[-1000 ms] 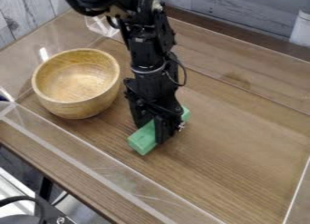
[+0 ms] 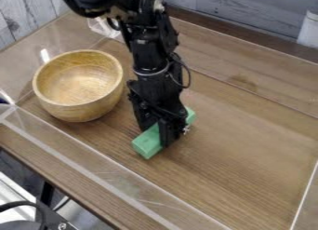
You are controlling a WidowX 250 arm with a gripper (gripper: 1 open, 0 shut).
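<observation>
My black gripper [image 2: 165,125] is low over the wooden table, shut on a green block [image 2: 148,143] that lies at a slant near the middle of the view. The fingers partly cover the block. A wide tan bowl [image 2: 77,108] stands to the left of the gripper, apart from the block.
The table [image 2: 243,131] is bare to the right. A white object [image 2: 310,27] stands at the back right corner. A clear item lies at the back left, behind the arm. Cables and a frame show past the front left edge.
The gripper and green block are almost where they were, with only a very slight shift of the arm.
</observation>
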